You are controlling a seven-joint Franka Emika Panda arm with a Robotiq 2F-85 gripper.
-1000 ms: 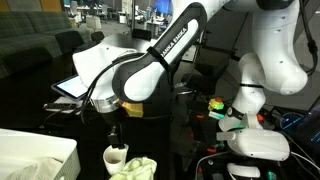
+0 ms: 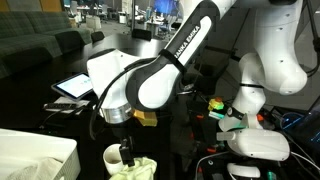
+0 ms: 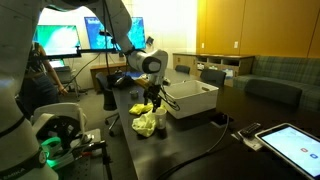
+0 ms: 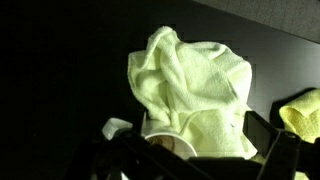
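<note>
My gripper is open, its dark fingers far apart at the lower edge of the wrist view. A pale yellow cloth (image 4: 195, 80) lies crumpled on the dark table below it; this cloth (image 2: 138, 169) also shows at the bottom of exterior view 1. Against the near end of the cloth stands a white cup (image 4: 183, 146), partly hidden by the gripper. In exterior view 1 the gripper (image 2: 125, 151) is low, close over the cup (image 2: 112, 160) and cloth. Whether it touches either one cannot be told.
A white box (image 2: 35, 150) stands to the left in exterior view 1. A deeper yellow cloth (image 4: 303, 115) lies at the right in the wrist view. A tablet (image 3: 290, 142) and a dark cable (image 3: 205, 152) lie on the table, which has bare areas.
My arm has come lower and nearer the camera in exterior view 1, bringing the gripper down towards the cup and pale cloth. Those two look unmoved.
</note>
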